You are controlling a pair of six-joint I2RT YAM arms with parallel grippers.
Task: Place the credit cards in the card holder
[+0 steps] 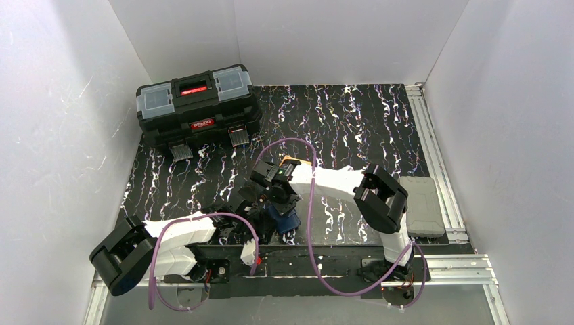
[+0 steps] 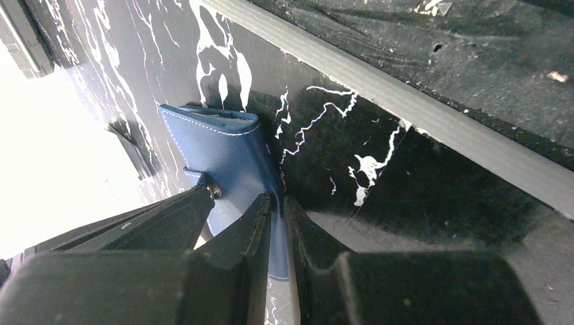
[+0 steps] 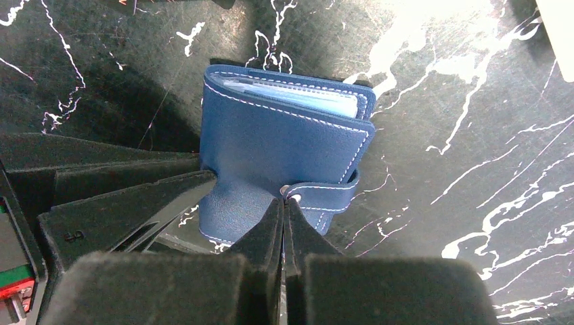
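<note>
The blue card holder [image 3: 271, 149] lies on the dark marbled table, its strap [image 3: 328, 196] folded over the front and pale card-like sleeves [image 3: 298, 96] showing in its opening. My left gripper is shut on the holder's side edge. Seen in the right wrist view, that left gripper comes in from the left. My right gripper is shut, its tips against the snap at the strap's end; nothing shows between them. The top view has the holder [image 1: 284, 218] partly covered by both arms. No loose credit card can be made out clearly.
A black toolbox [image 1: 200, 108] stands at the back left, a grey case [image 1: 421, 206] at the right edge. An orange-edged object [image 1: 296, 160] shows partly behind the right arm. The table's back right is clear. Its front edge strip [image 2: 406, 101] runs close to the holder.
</note>
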